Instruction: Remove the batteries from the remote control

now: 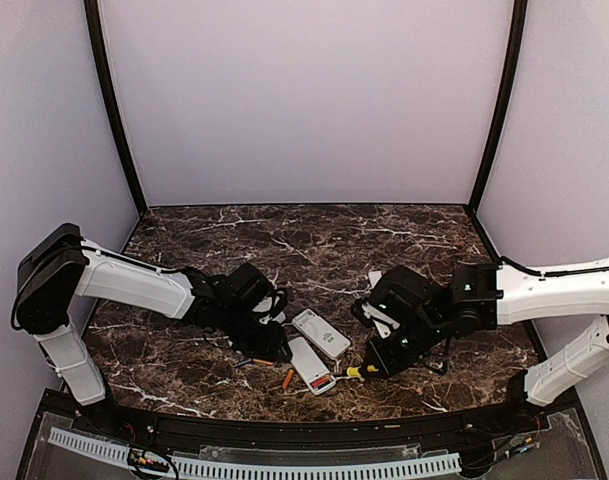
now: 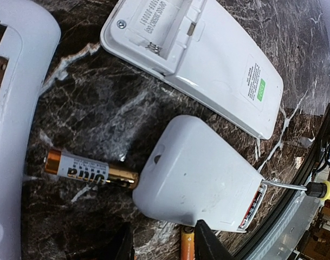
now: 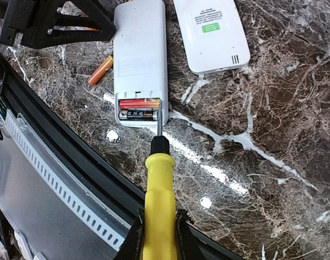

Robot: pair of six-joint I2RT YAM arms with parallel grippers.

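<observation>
A white remote (image 3: 140,54) lies with its battery bay open, holding a red battery (image 3: 133,103) and a dark battery (image 3: 136,115). My right gripper is shut on a yellow-handled screwdriver (image 3: 160,189), whose metal tip is at the bay's edge. My left gripper hovers at the remote's upper end, fingers apart with nothing visible held. Loose batteries (image 2: 89,169) and an orange one (image 3: 99,70) lie beside the remote on the marble table.
A second white remote (image 2: 224,76) lies alongside, behind the first. Another white object (image 2: 7,135) is at the left wrist view's edge. The table's front rail (image 1: 304,428) is close; the back is clear.
</observation>
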